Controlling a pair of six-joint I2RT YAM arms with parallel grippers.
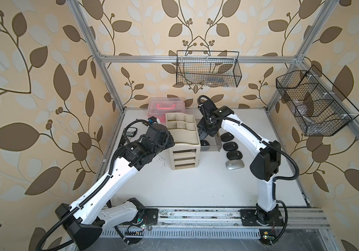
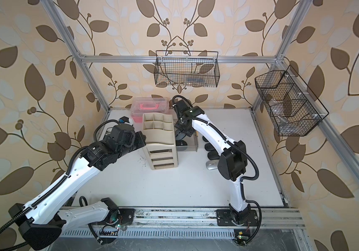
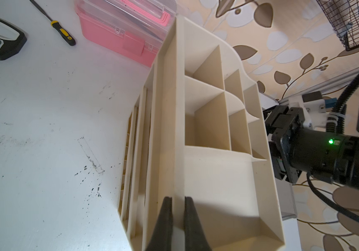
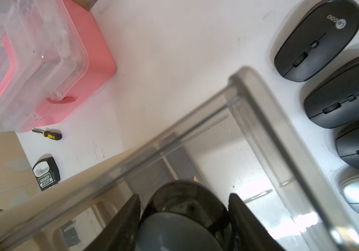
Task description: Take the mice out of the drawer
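Note:
The beige organizer point(image 1: 182, 136) stands mid-table, its clear drawer point(image 4: 267, 113) pulled out to the right. My left gripper is shut at the organizer's left side, with the thin side wall showing between its fingers. Over the drawer, my right gripper has a finger at either side of a dark mouse point(image 4: 183, 232) with a grey back; whether both press on it cannot be told. Another black mouse point(image 1: 204, 143) lies at the drawer's front end. On the table to the right rest several black mice point(image 1: 230, 146) and a silver mouse point(image 1: 234, 164).
Behind the organizer sits a pink clear-lidded box point(image 1: 166, 106). A screwdriver point(image 3: 63, 33) and a socket set in a black holder lie at the left. Wire baskets point(image 1: 208, 71) hang on the frame. The front of the table is clear.

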